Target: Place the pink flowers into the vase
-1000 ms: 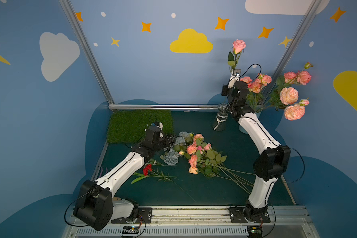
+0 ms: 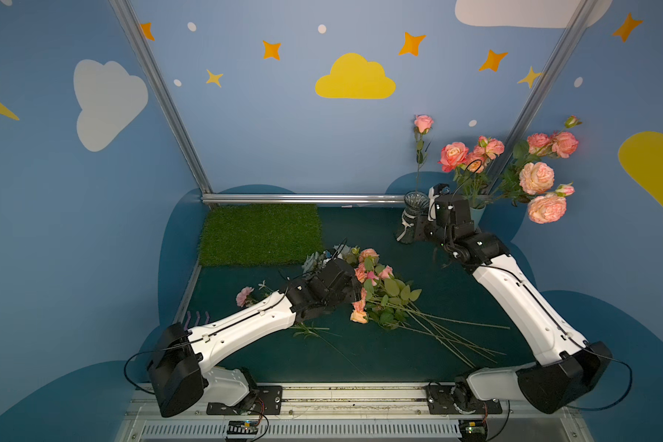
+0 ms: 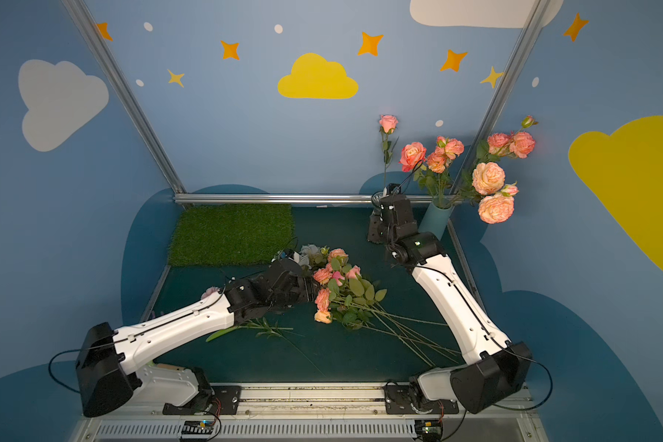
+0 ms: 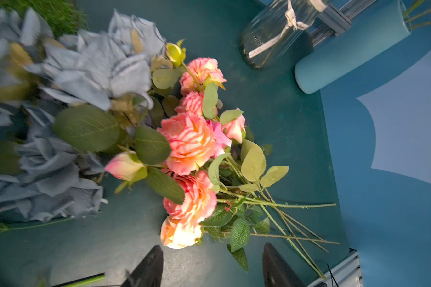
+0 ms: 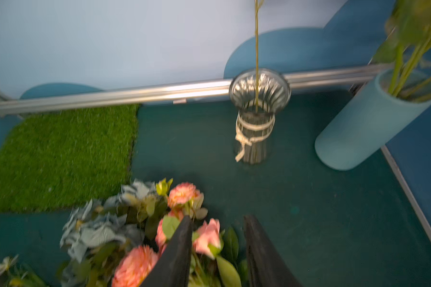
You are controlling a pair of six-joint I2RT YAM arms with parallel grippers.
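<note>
A clear glass vase [image 5: 253, 148] with a pale ribbon stands near the back rail, holding one pink rose [image 2: 423, 123] on a tall stem [image 5: 256, 57]. A pile of pink flowers [image 4: 186, 143] lies on the dark green table, heads to the left and stems to the right. In the left wrist view my left gripper is above the near side of this pile, fingers apart and nothing between them. My right gripper stands open in front of the vase, clear of it, with the pile visible beyond its fingers. Both top views have the left fingertips partly hidden.
Grey-blue flowers [image 4: 81, 71] crowd the left side of the pink ones. At the back right stands a blue vase [image 5: 368, 119] full of pink roses [image 2: 536, 178]. A grass mat [image 2: 261, 235] covers the back left. Bare table lies between pile and vases.
My right gripper has let go of the single rose, now standing in the glass vase, and has drawn back toward the front. My left gripper has moved right and forward over the pile.
</note>
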